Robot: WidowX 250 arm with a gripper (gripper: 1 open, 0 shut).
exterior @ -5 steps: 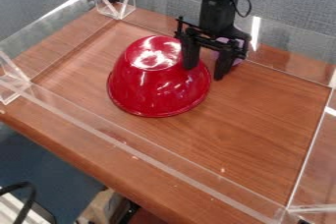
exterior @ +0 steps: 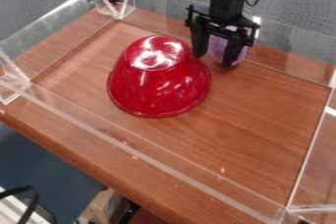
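Note:
A glossy red bowl [exterior: 155, 79] sits upside down on the wooden table [exterior: 237, 140], left of centre. My black gripper [exterior: 213, 51] hangs just behind and to the right of it, its fingers low over the table. A small purple object [exterior: 235, 54] is partly hidden behind the fingers; whether they hold it or are open or shut I cannot tell.
Clear acrylic walls border the tabletop on all sides. The wood to the right of the bowl and at the far left is bare. A dark cable lies at the bottom left, outside the walls.
My gripper has risen slightly and shifted a little, showing more of the purple object behind it. The red bowl looks unmoved.

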